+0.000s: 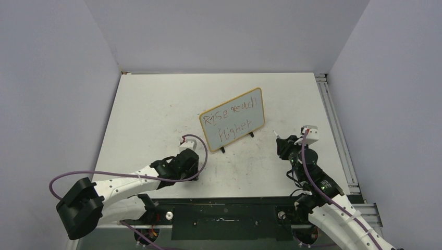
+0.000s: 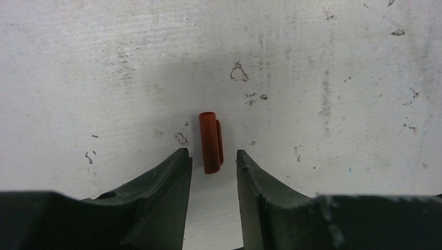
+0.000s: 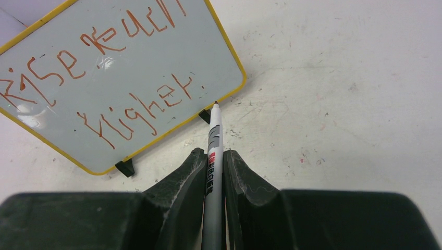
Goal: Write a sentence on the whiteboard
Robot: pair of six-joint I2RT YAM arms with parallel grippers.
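The whiteboard (image 1: 232,120), yellow-edged, stands tilted mid-table and bears "Rise Reach Higher" in red-brown handwriting. My right gripper is shut on a white marker (image 3: 215,130), its tip pointing up and bare, to the right of the board. In the left wrist view a red-brown marker cap (image 2: 210,143) lies on the table. Just short of it, my left gripper points down, part open, with its fingertips on either side of the cap's near end and not touching it. In the top view the left arm hides the cap.
Black feet (image 3: 125,167) support the board's lower edge. The white tabletop (image 1: 250,172) carries smudges and small marks, and between the two arms its front is clear. Purple cables (image 1: 120,175) run along both arms.
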